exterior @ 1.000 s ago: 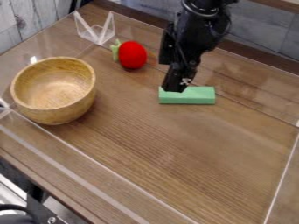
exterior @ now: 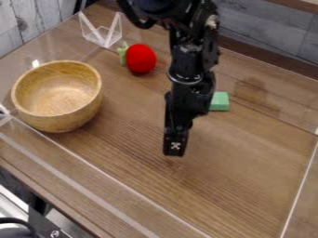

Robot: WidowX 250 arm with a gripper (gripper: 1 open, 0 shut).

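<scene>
My gripper is low over the middle of the wooden table, dark and pointing down; whether its fingers are open or shut is hard to tell. Behind it, partly hidden by the arm, lies a green block. A red round object with a green part beside it is at the back left, and a wooden bowl stands at the left.
A clear plastic V-shaped stand is at the back left. The front and right of the table are clear. Dark cables show at the lower left edge.
My gripper has come forward and down from over the back of the table, past the green block, which now sits partly behind the arm. The other objects look unmoved.
</scene>
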